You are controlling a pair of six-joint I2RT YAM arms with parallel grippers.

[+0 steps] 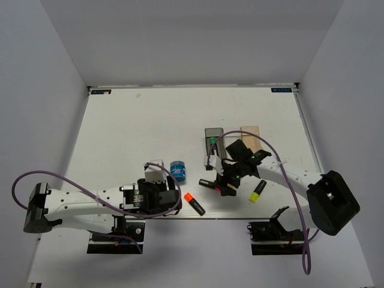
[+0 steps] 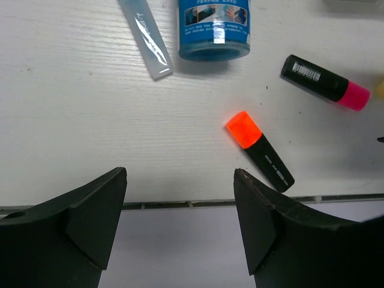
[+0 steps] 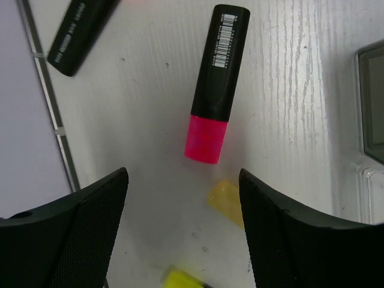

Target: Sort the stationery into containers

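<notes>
Below my open left gripper the table is bare. The orange-capped highlighter [image 2: 261,150] lies just ahead of its right finger, and the blue tin [image 2: 213,36] and a light blue stick [image 2: 146,39] lie farther off. My right gripper, open and empty, hovers close to the pink-capped highlighter [image 3: 216,84], whose pink end points toward the gap. A yellow stick [image 3: 227,203] is partly hidden behind the right finger. Near the bottom edge peeks a yellow-capped highlighter [image 3: 180,279]. A green-capped highlighter [image 1: 212,141] rests in the grey container [image 1: 208,133].
A wooden-coloured container [image 1: 251,129] stands right of the grey one, partly behind the right arm. The table [image 1: 138,120] is free at the back left. The table's front edge [image 2: 168,204] runs close under the left gripper.
</notes>
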